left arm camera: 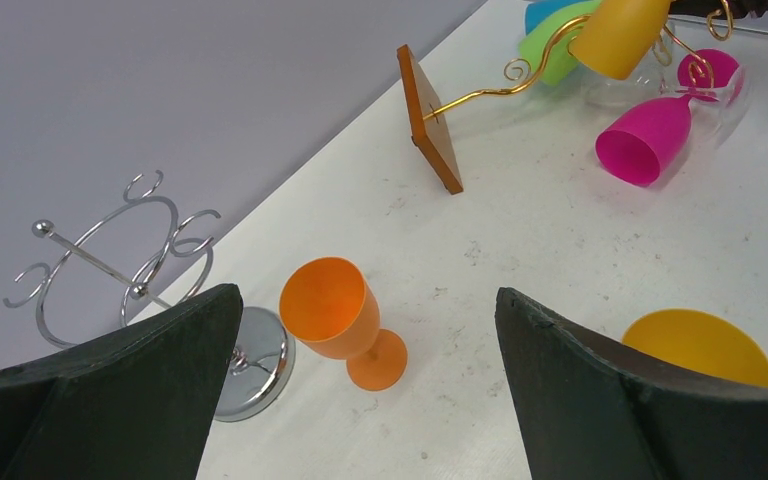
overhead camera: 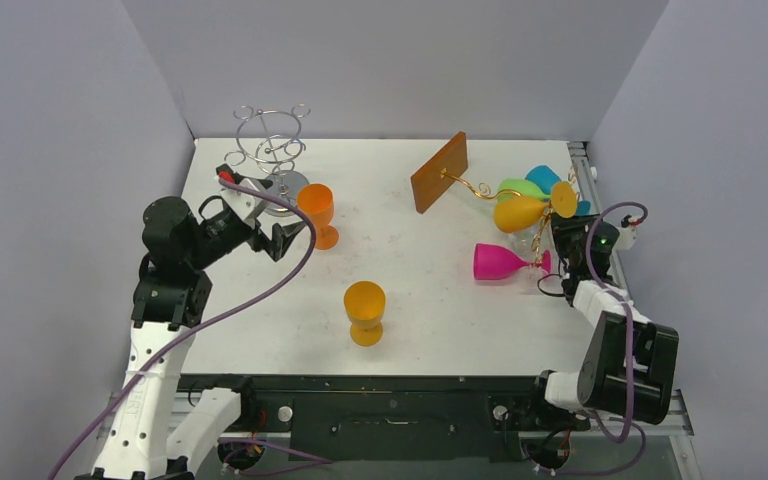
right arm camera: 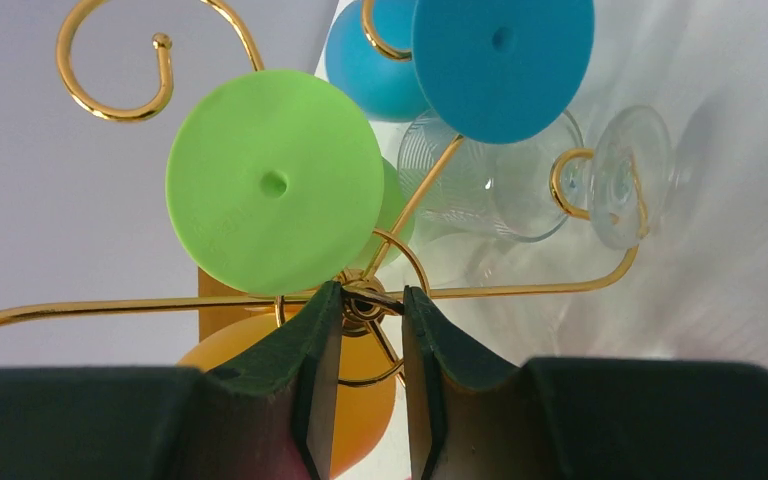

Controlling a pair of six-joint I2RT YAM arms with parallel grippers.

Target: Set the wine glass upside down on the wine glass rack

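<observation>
An orange wine glass [overhead camera: 316, 210] and a yellow one [overhead camera: 365, 310] stand upright on the table. A silver rack [overhead camera: 270, 135] stands behind the orange glass. At right, a gold rack on a wooden block [overhead camera: 439, 172] holds pink [overhead camera: 496, 262], yellow [overhead camera: 517, 213], green [right arm camera: 272, 175], blue [right arm camera: 503, 70] and clear glasses [right arm camera: 628, 178]. My left gripper is open, empty, above the left table near the orange glass. My right gripper is at the gold rack's hub, its fingers a narrow gap apart; whether anything is gripped is unclear.
The middle of the table [overhead camera: 420, 300] is clear apart from the yellow glass. Grey walls enclose the back and sides. Purple cables run along both arms.
</observation>
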